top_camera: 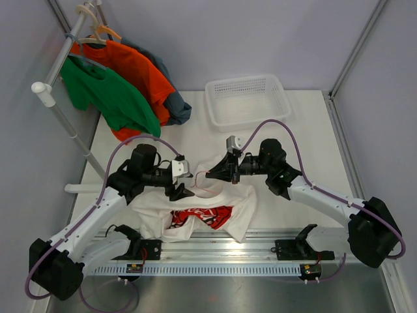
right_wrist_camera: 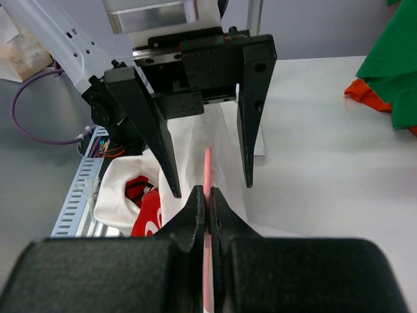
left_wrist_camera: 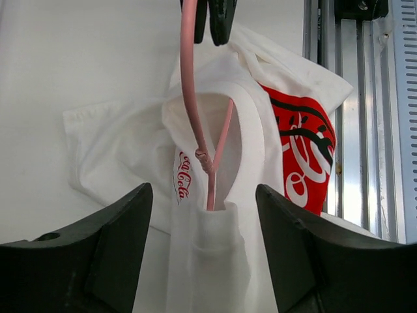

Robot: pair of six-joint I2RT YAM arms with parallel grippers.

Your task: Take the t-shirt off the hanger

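Observation:
The white t-shirt with a red Coca-Cola print lies bunched on the table under both grippers, a pink hanger running into its collar. My left gripper stands part open just above the fabric, nothing seen between its fingers, the hanger's lower part in front of it. My right gripper is shut on the pink hanger, which shows upright between its fingertips and extends toward the shirt.
A rack with hanging green and orange shirts stands at the back left. A white basket sits at the back right. Bare table lies around the shirt's right side.

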